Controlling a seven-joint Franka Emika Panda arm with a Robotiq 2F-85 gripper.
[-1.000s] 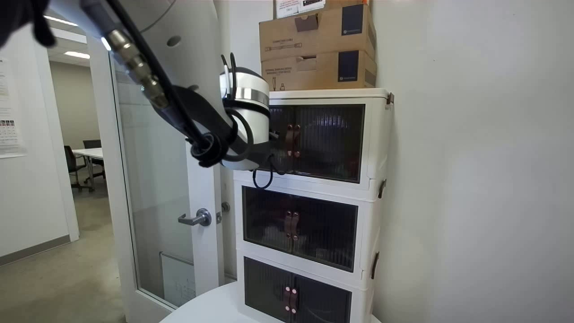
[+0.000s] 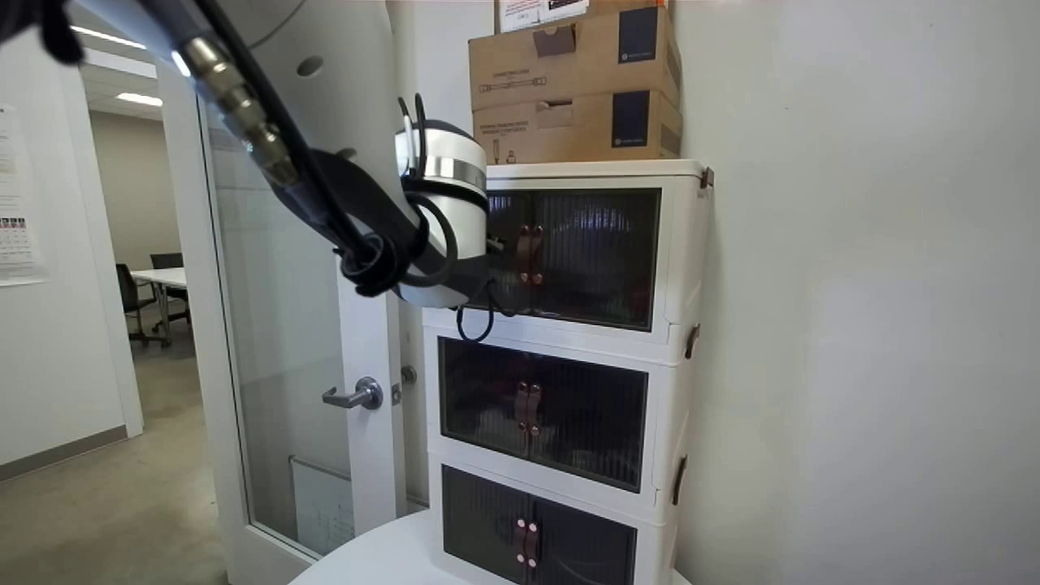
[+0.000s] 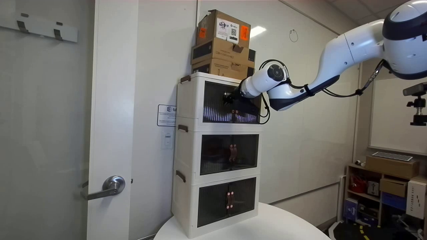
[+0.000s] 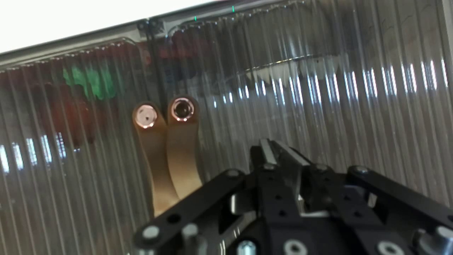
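In the wrist view, my gripper is shut, its narrow fingertips close together; whether anything lies between them is hard to make out. It is in front of a ribbed, see-through cabinet door (image 4: 339,110), to the right of two brown strap handles (image 4: 167,157). The straps' lower ends are hidden behind the gripper. In exterior view 2 the gripper (image 3: 228,98) reaches across the front of the top cabinet (image 3: 190,100), whose doors are shut. Contact with the door is not clear. Exterior view 1 shows mostly the wrist, with the handles (image 2: 531,255) just to its right.
Below stand a middle cabinet (image 3: 188,152) and a bottom cabinet (image 3: 184,204), both shut, on a white round table (image 3: 288,224). Cardboard boxes (image 3: 220,52) are stacked on top. A glass door (image 2: 283,322) stands left of the cabinets in exterior view 1.
The arm has shifted very slightly left and up in exterior view 1. The cabinets and their doors look the same.
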